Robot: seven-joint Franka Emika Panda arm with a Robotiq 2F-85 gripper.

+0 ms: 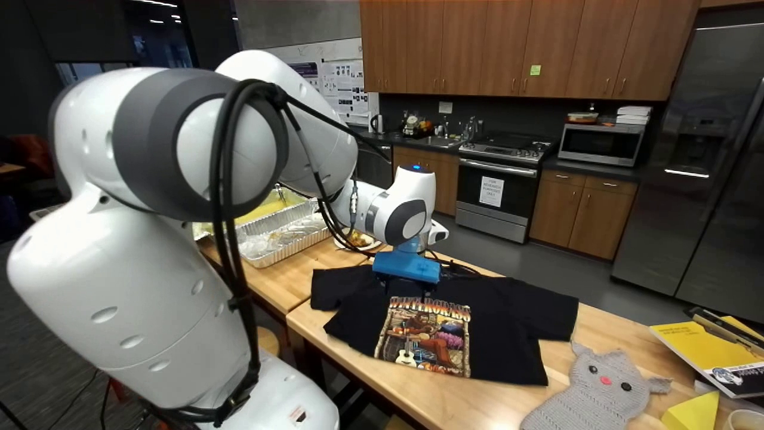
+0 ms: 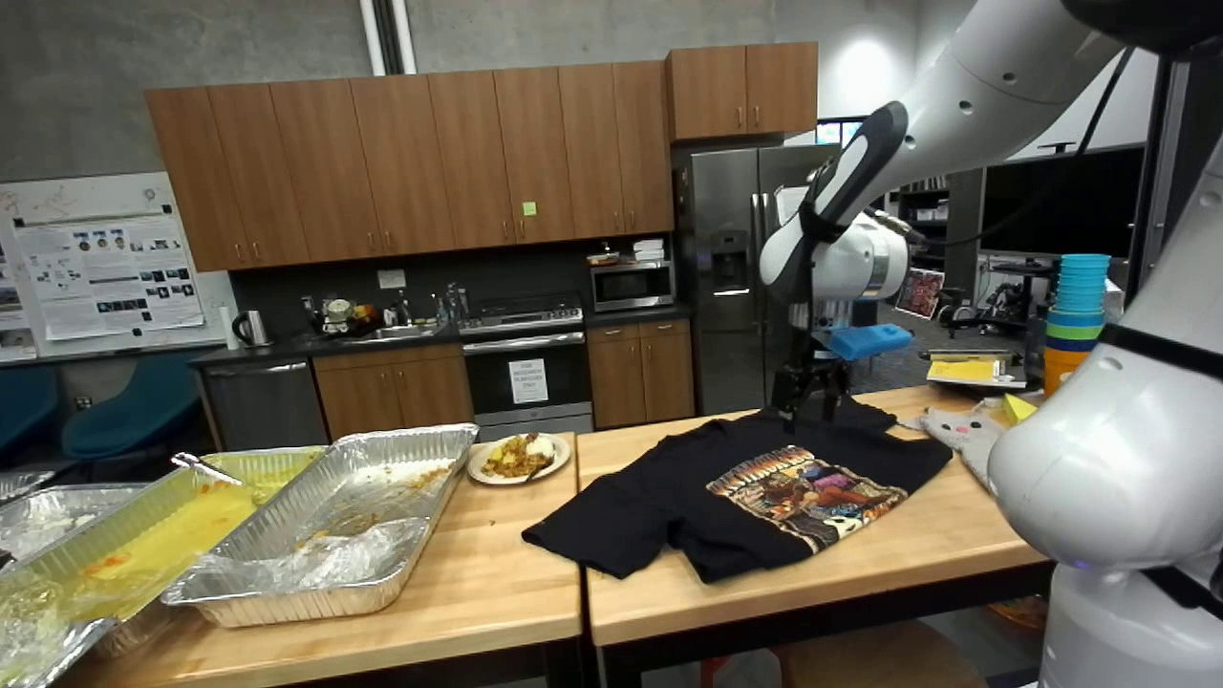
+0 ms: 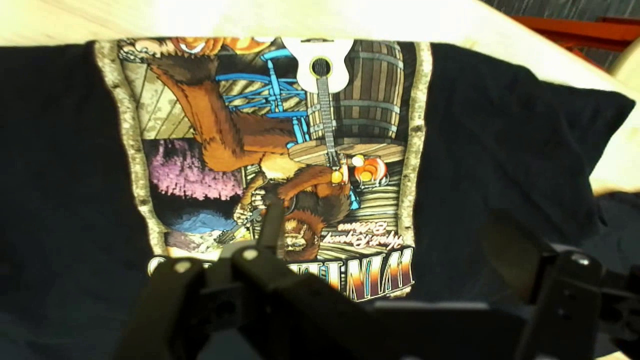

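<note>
A black T-shirt with a colourful printed picture lies spread on the wooden table, its sleeves out to either side. From the wrist camera the print appears upside down, with black cloth on both sides of it. My gripper is open, its dark fingers wide apart and no cloth visibly pinched between them. In exterior view 2 the gripper points down at the shirt's far, collar-side part; whether the fingertips touch the fabric is hard to tell. The blue mount hides part of the collar area.
A grey knitted cat toy and yellow-covered books occupy the table's right end. Foil trays and a plate of food stand on the adjoining left table. A bare strip of table runs along the near edge.
</note>
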